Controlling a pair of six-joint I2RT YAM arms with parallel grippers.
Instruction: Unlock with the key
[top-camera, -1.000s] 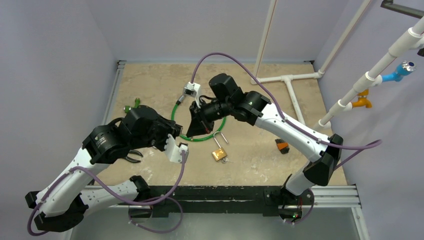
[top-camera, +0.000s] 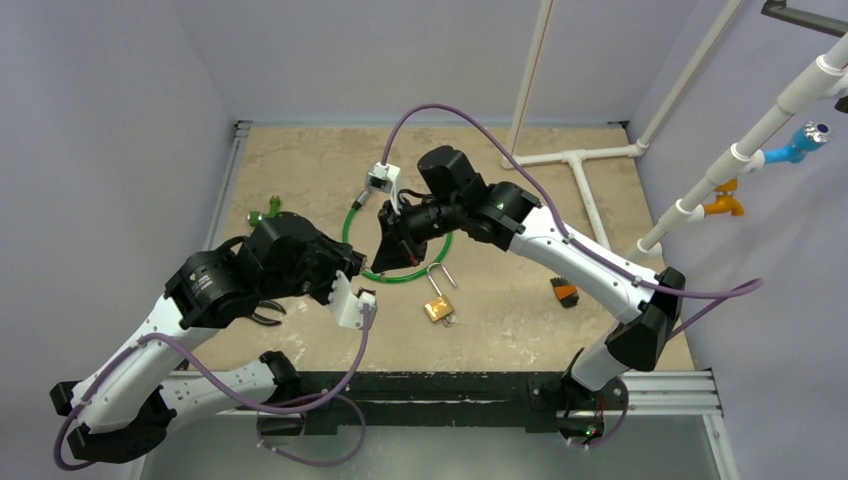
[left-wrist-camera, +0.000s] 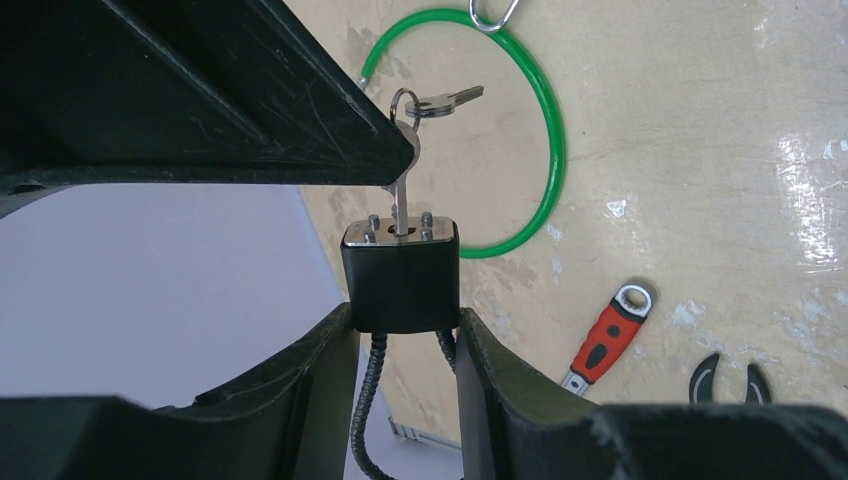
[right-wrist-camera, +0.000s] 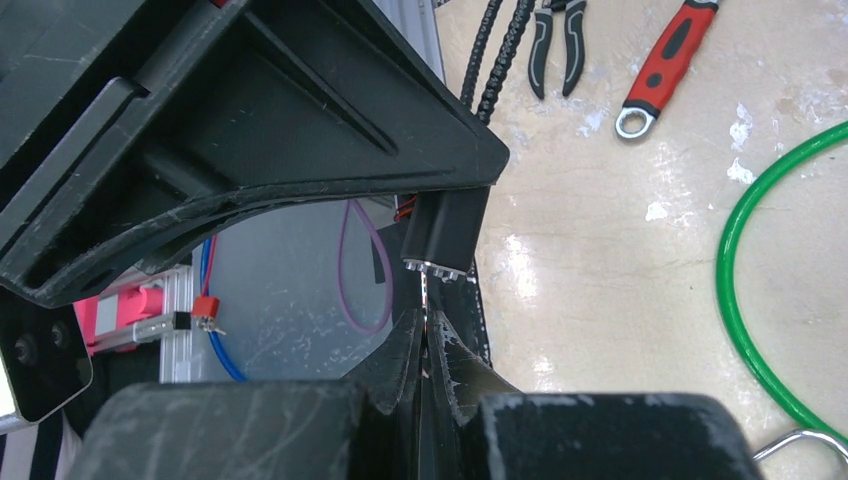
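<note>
My left gripper is shut on a black padlock (left-wrist-camera: 400, 285), its keyhole face toward my right gripper. A silver key (left-wrist-camera: 400, 210) stands at the keyhole, with a ring and a second key (left-wrist-camera: 445, 104) attached. My right gripper is shut at the key; in the left wrist view its dark fingertip lies beside the key head. Whether the key is between its fingers, and how deep it sits in the lock, I cannot tell clearly. In the top view both grippers meet above the mat, left of centre.
A brass padlock (top-camera: 438, 308) lies open on the mat. A green cable lock (left-wrist-camera: 550, 150), a red wrench (left-wrist-camera: 610, 340) and pliers (right-wrist-camera: 572, 50) lie below. White pipes (top-camera: 585, 190) with taps stand at the right.
</note>
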